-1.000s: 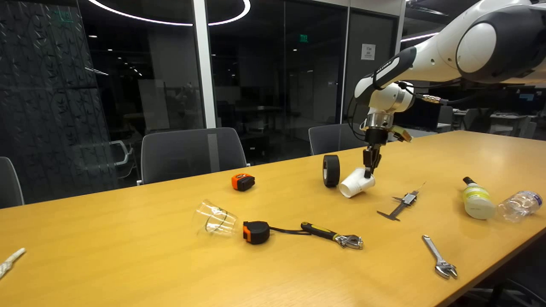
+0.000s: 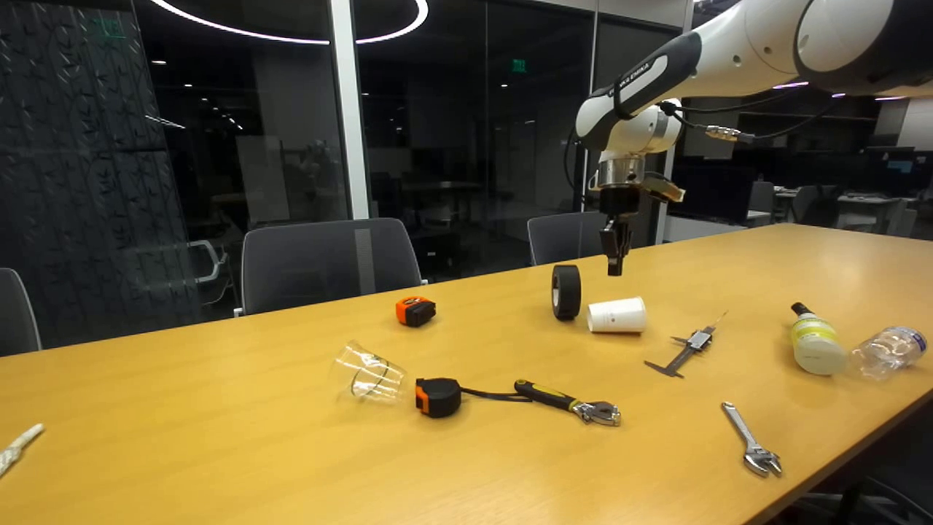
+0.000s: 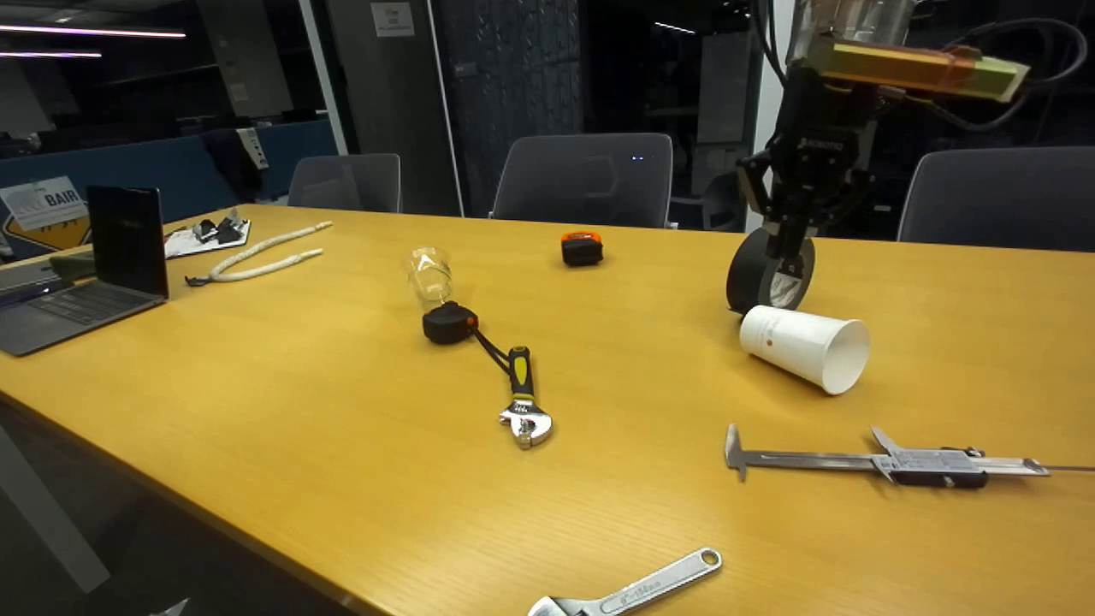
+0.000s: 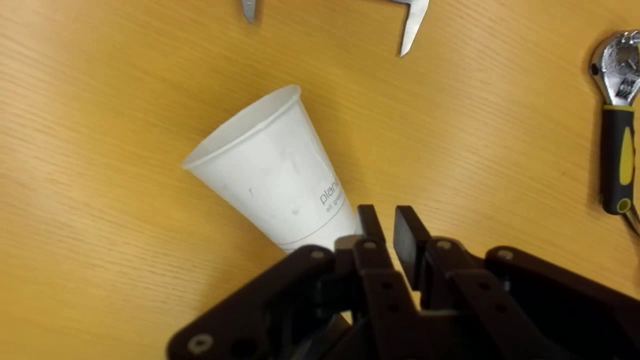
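A white paper cup (image 2: 617, 316) lies on its side on the table, its open mouth facing the caliper side in the wrist view. My gripper (image 2: 616, 270) hangs above the table with clear air between it and the cup in the first exterior view. In the wrist view, the gripper's fingers (image 4: 408, 231) stand a narrow gap apart, and bare table shows through the gap. Nothing is visible between them. The cup's base (image 4: 327, 235) is partly hidden behind the gripper.
A black tape roll (image 2: 566, 292) stands on edge beside the cup. A caliper (image 3: 821, 461), an adjustable wrench (image 3: 657, 585), a black-handled wrench (image 2: 560, 399), tape measures (image 2: 415, 311) and bottles (image 2: 815, 341) lie about. Bare table (image 2: 245, 420) stretches leftward.
A second ago my gripper was down at the cup, which was tilted. Now the gripper is higher and further left, while the cup lies flat, turned and apart from it.
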